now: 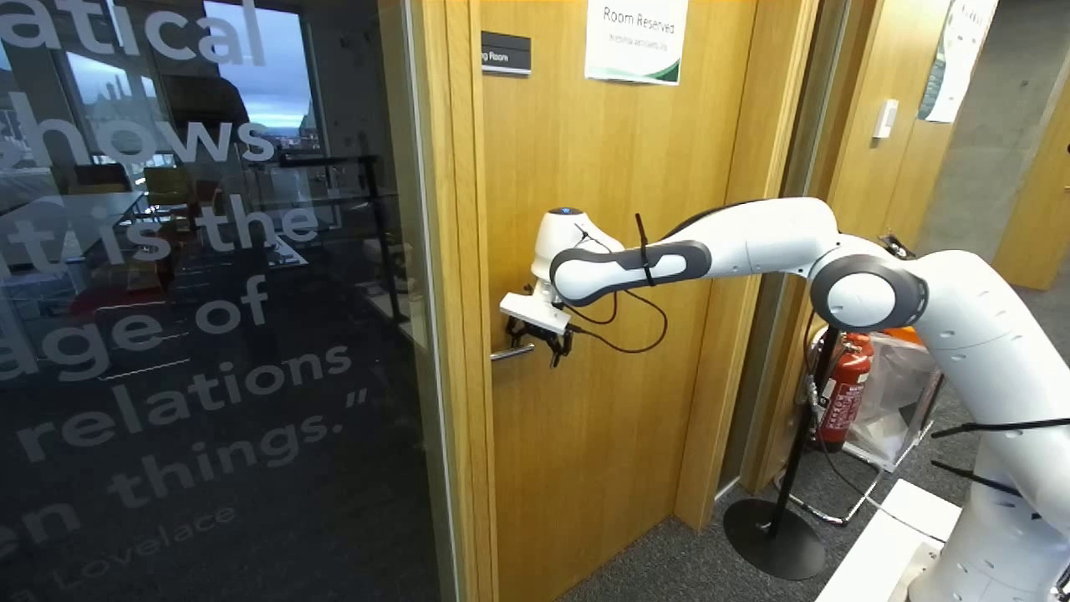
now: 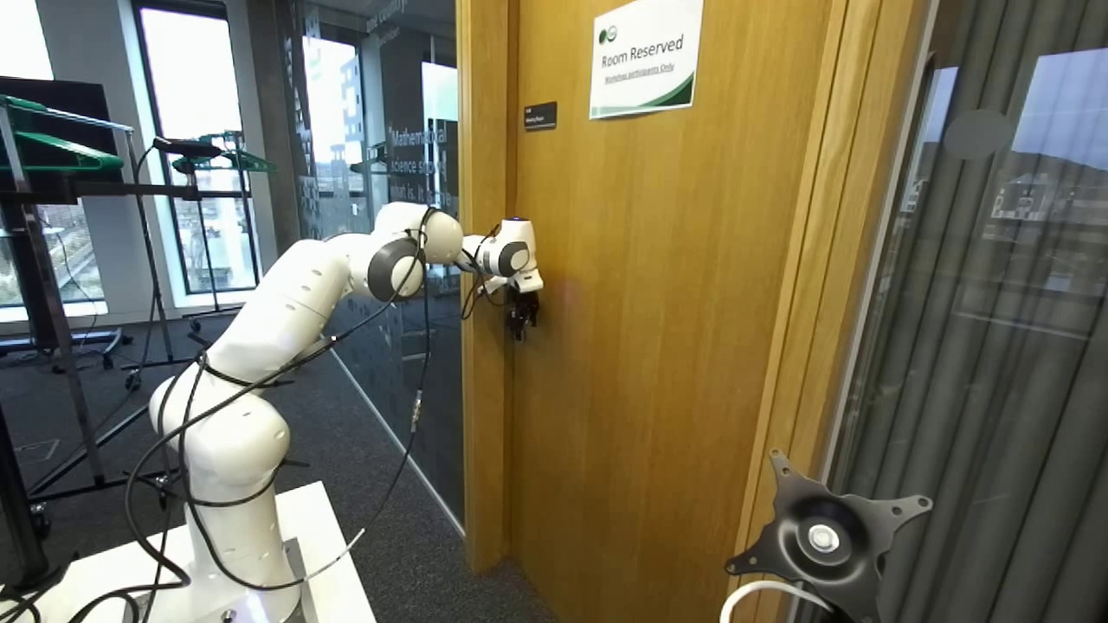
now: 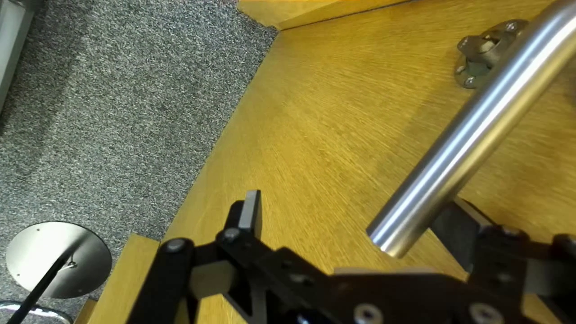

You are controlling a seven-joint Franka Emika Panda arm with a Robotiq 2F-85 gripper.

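Note:
A closed wooden door (image 1: 602,201) carries a silver bar handle (image 1: 511,352) near its left edge. At the handle's free end, my gripper (image 1: 538,346) points downward from the white arm. In the wrist view, the gripper is open, its two fingers wide apart. The handle's cylindrical bar (image 3: 475,129) runs in from the upper right, and its end sits between the fingers, nearer the right one. Part of that right finger (image 3: 459,232) is hidden behind the bar. Whether they touch cannot be told.
A wooden frame and dark glass wall (image 1: 251,401) border the door on the left. Right of it stand a black post base (image 1: 774,538) and a red fire extinguisher (image 1: 844,391). A black mounting bracket (image 2: 826,535) is in the foreground of the other exterior view.

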